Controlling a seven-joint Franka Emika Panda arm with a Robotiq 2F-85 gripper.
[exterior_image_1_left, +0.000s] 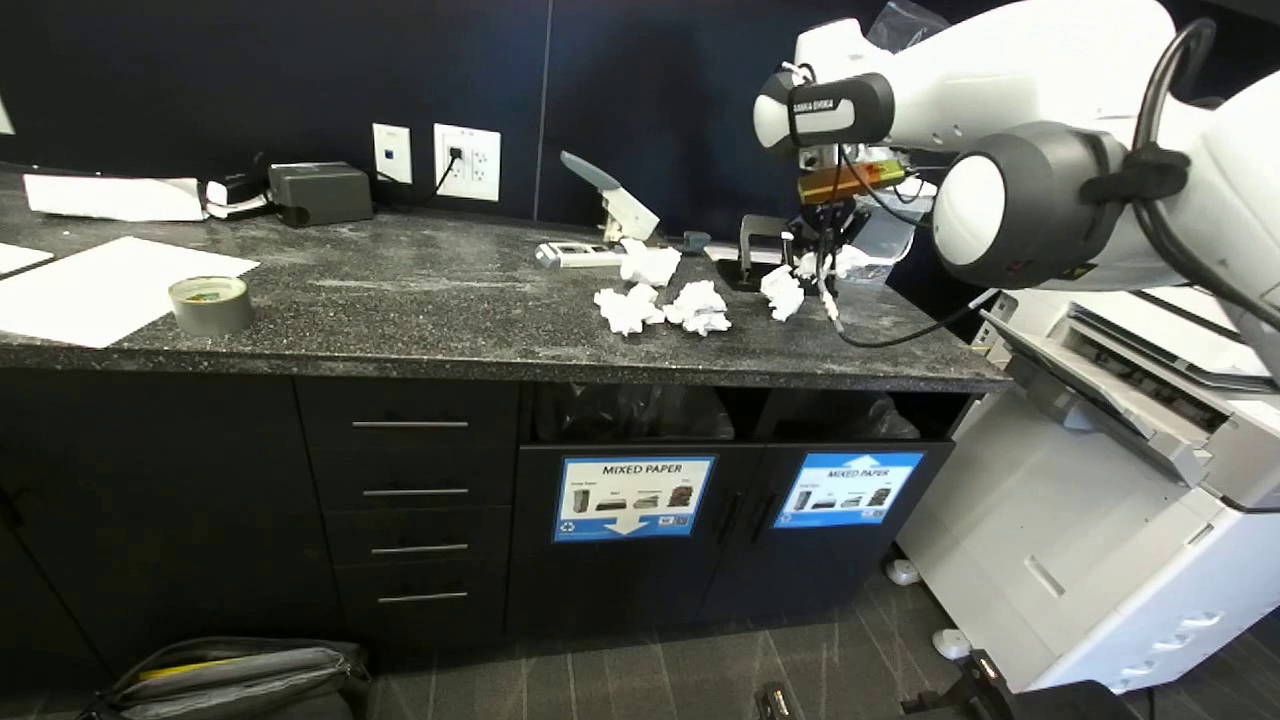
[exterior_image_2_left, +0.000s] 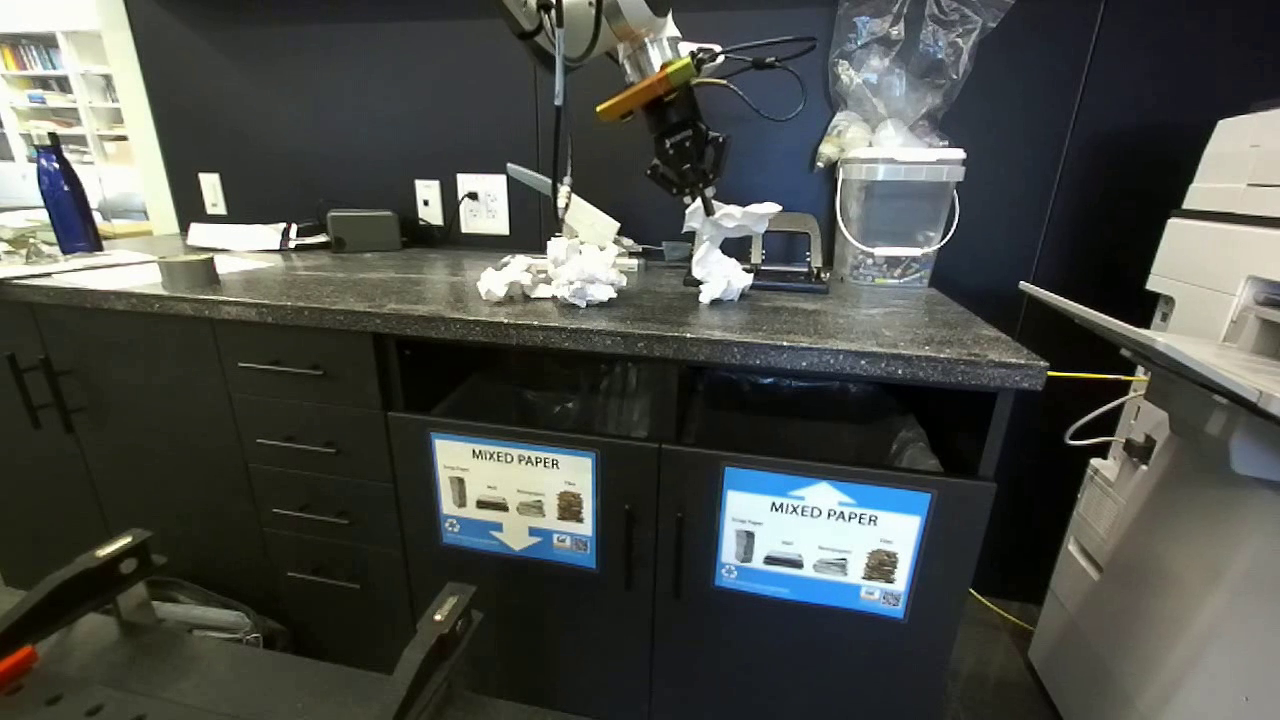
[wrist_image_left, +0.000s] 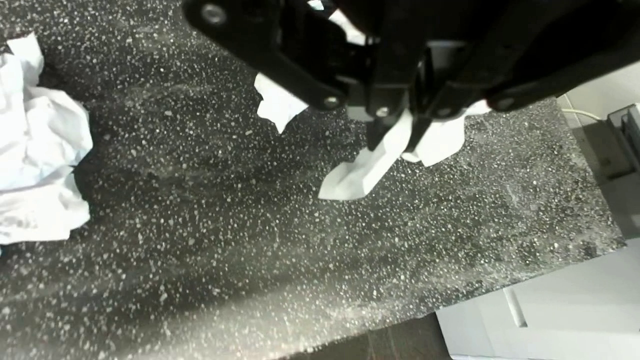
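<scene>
In exterior view 2 my gripper is shut on a crumpled white paper, held above the counter. Straight below it in that view, a second crumpled paper lies on the countertop; whether the two touch is unclear there. From the wrist, the held paper sticks out between the dark fingers, and part of another paper shows behind them. Exterior view 1 has the lone paper on the counter, left of the gripper. Farther left, three crumpled papers sit in a cluster.
A black hole punch and a clear lidded bucket stand at the back right. A stapler is behind the cluster. Open bin slots lie under the counter edge. A printer stands to the right.
</scene>
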